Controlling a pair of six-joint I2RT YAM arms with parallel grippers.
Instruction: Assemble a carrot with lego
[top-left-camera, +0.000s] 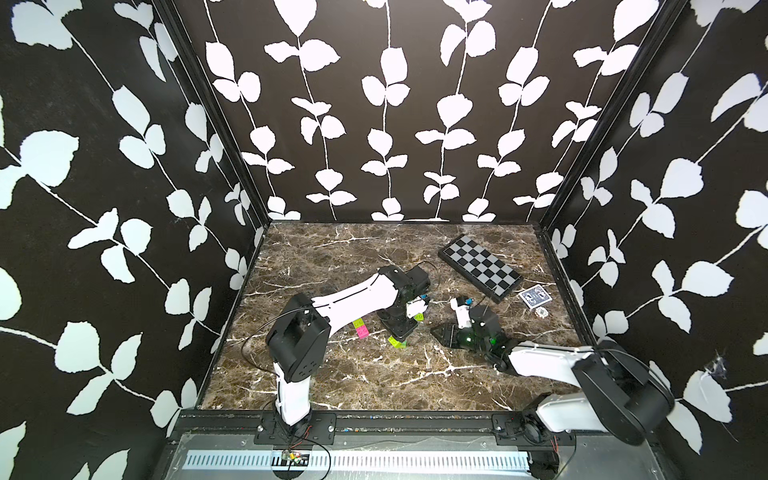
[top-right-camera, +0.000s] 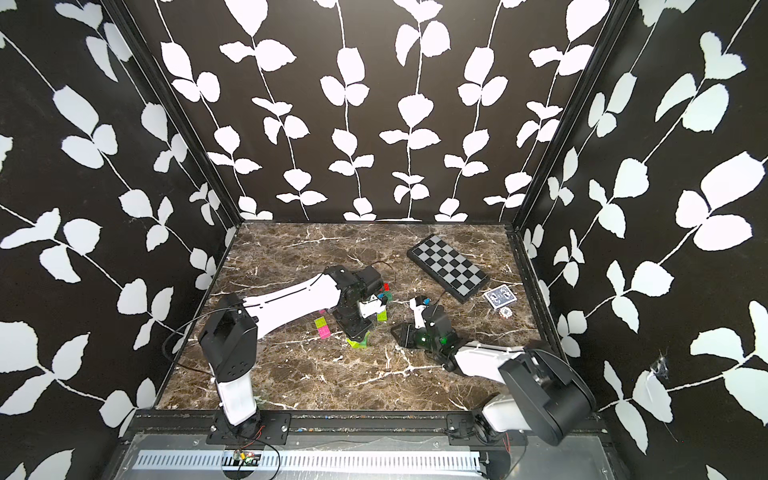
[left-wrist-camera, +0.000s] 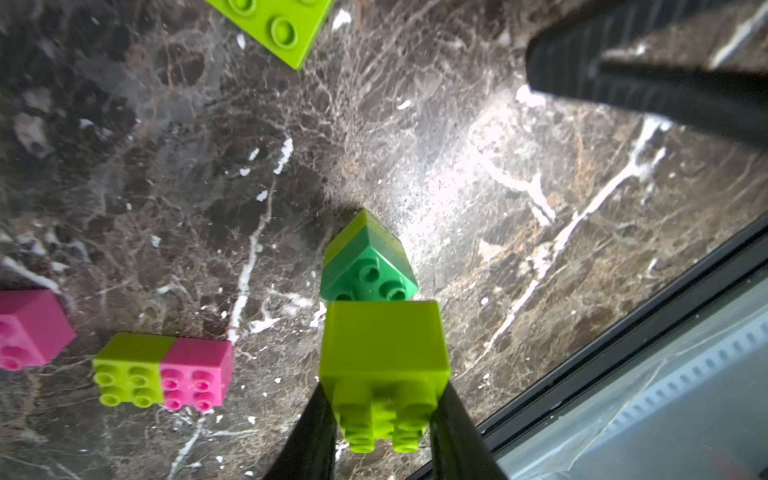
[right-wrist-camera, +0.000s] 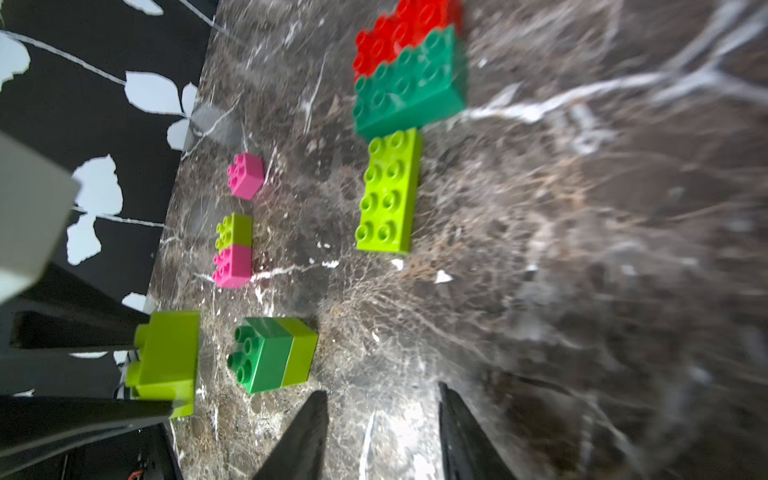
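My left gripper is shut on a lime brick (left-wrist-camera: 384, 352), held over a dark-green and lime block (left-wrist-camera: 368, 264) on the marble. Beside that, in the left wrist view, lie a pink brick (left-wrist-camera: 32, 328) and a lime-and-pink pair (left-wrist-camera: 196, 372). A lime flat brick (right-wrist-camera: 388, 192) lies beyond, next to red (right-wrist-camera: 408, 28) and teal (right-wrist-camera: 412, 84) bricks. My right gripper is part open, nothing visible between its fingers, to the right of the left gripper.
A chessboard (top-left-camera: 480, 265) lies at the back right, with a card deck (top-left-camera: 534, 297) and small item (top-left-camera: 541, 312) near it. The right half of the right wrist view is bare marble.
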